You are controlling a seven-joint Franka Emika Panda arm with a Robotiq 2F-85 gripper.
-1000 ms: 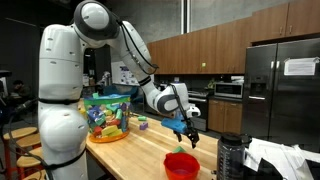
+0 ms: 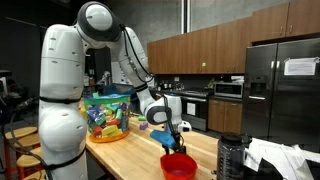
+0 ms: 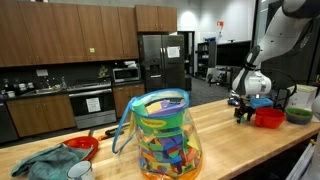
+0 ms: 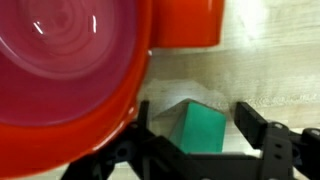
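Note:
In the wrist view a green block lies on the wooden table between the two fingers of my gripper. The fingers stand apart, and a narrow gap shows on the block's right side; whether the left finger touches it is hard to tell. Right beside the block, a red bowl fills the left of that view. From exterior view 1, my gripper is low at the far side of the red bowl, and the block is hidden there.
A clear container of colourful toys stands farther along the table. A black cylinder is close to the bowl's right in exterior view 1. Much of the tabletop between toys and bowl is bare.
The arm has come down, bringing the gripper from above to table level beside the bowl. The green block, visible earlier beyond the bowl, is now covered by the gripper in exterior view 1.

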